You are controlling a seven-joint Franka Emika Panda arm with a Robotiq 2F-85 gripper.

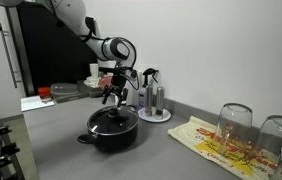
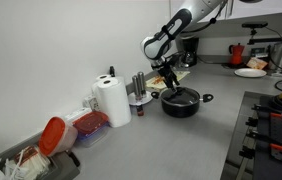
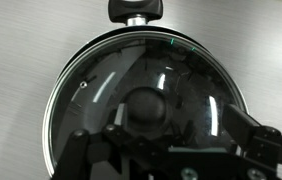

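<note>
A black pot (image 1: 114,139) stands on the grey table under a glass lid (image 3: 101,85) with a metal rim. The lid's round black knob (image 3: 146,105) shows near the middle of the wrist view. Just above the lid hangs my gripper (image 1: 115,98), open, its fingers spread with nothing held between them. In the second exterior view, the gripper (image 2: 172,84) is over the same pot (image 2: 181,108). The pot's handle (image 3: 135,10) points to the top of the wrist view.
Bottles (image 1: 159,100) stand on a white plate behind the pot. Two upturned glass jars (image 1: 235,122) and a patterned cloth (image 1: 206,140) lie to the right. A paper towel roll (image 2: 113,101) and a red bowl (image 2: 56,136) are further along the wall. Table in front is clear.
</note>
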